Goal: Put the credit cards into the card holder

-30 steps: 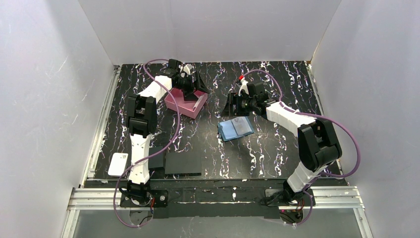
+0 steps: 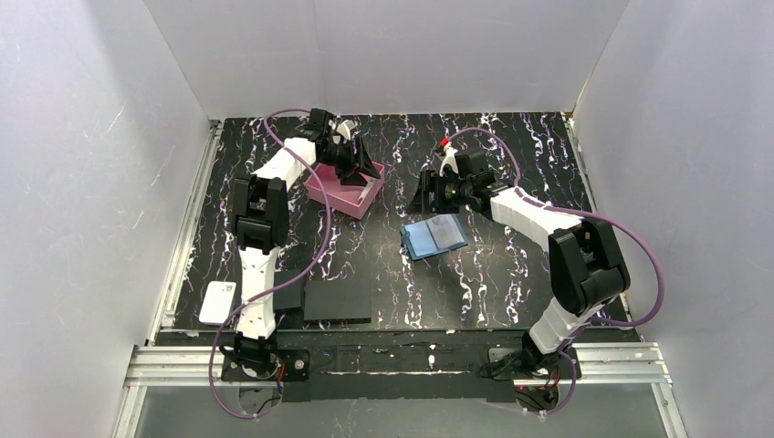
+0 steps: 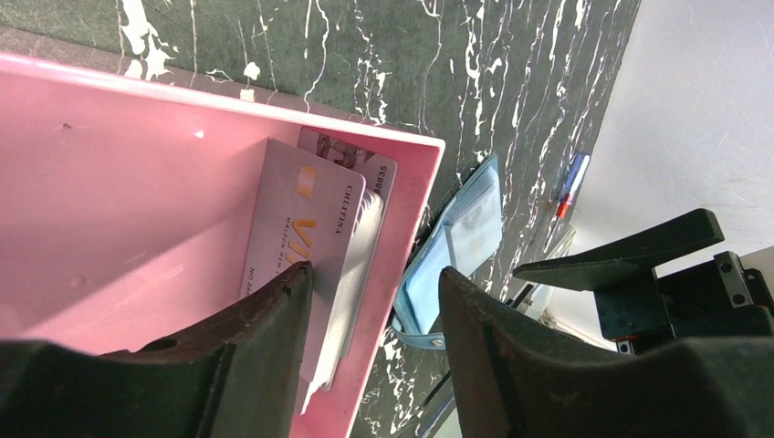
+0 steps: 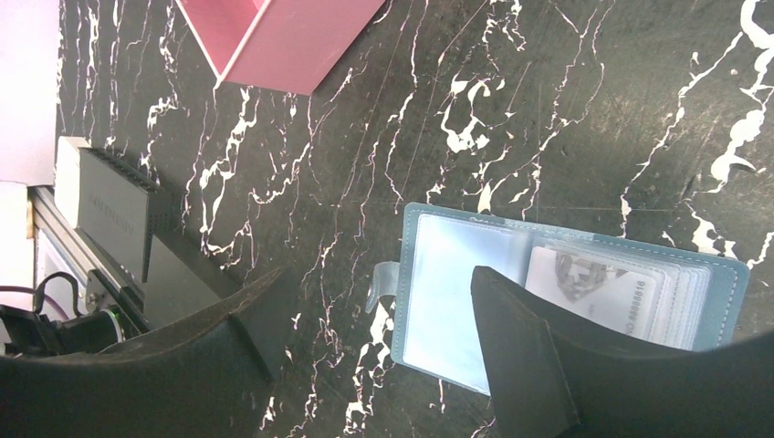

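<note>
Several cards [image 3: 301, 219] lean in a bunch against the right wall of a pink box [image 2: 342, 201], one grey card in front. My left gripper hangs over that wall, part open: one fingertip is at the face of the grey card, the other beyond the wall, a gap between them. From above, the left gripper [image 2: 365, 177] partly covers the cards. The blue card holder [image 4: 456, 219] lies open on the table, a card [image 4: 593, 290] with a printed number in its right-hand pocket. Above its far side, my right gripper stands open and empty.
Dark flat boxes [image 2: 338, 301] lie at the front left, beside a white piece [image 2: 217, 303]. Bare marble table [image 2: 392, 146] separates the pink box from the card holder. A purple cable [image 2: 327, 219] loops along the left arm.
The left gripper's fingers have drawn closer together over the pink box's right side. The box has shifted very slightly to the right. The right arm and the card holder have stayed in place.
</note>
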